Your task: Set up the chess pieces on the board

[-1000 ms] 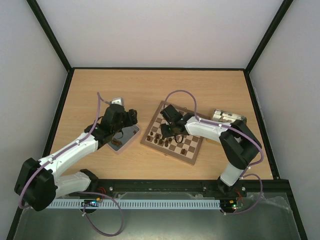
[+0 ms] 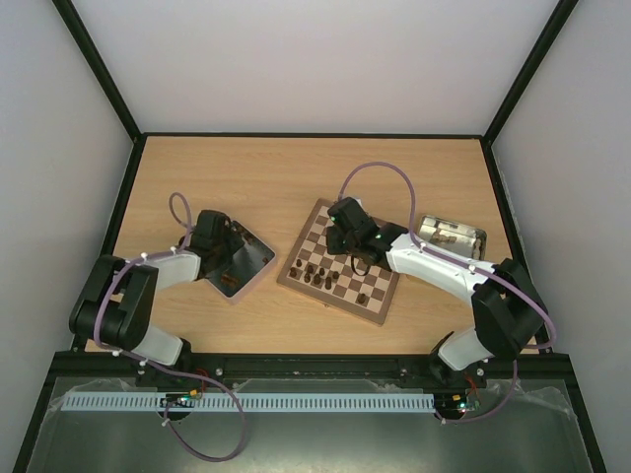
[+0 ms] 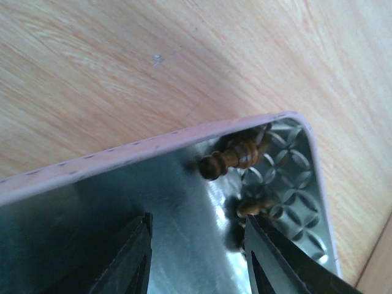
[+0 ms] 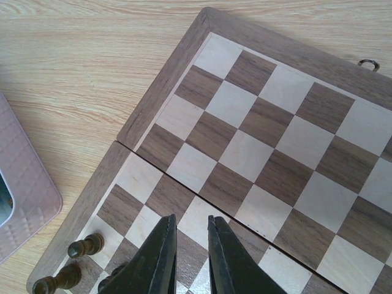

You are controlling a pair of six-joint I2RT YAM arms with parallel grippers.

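My left gripper is open, low over the lilac-rimmed tray [image 3: 122, 153]. A brown chess piece [image 3: 236, 156] lies on its side in the tray's corner, ahead of the fingers; a second piece [image 3: 250, 207] lies partly hidden beside the right finger. My right gripper hangs over the chessboard [image 4: 159, 107], a narrow gap between its fingers with nothing visible in it. Dark pieces stand at the board's lower left, among them a pawn [image 4: 86, 245] and a taller piece [image 4: 56, 280].
A rectangular metallic tray [image 2: 454, 236] lies right of the board. Bare wooden table [image 2: 276, 168] is clear behind tray and board. The upper part of the board is empty in the right wrist view.
My left arm has pulled back leftward and down into the tray. My right arm has moved up and rightward, away from the pieces on the board.
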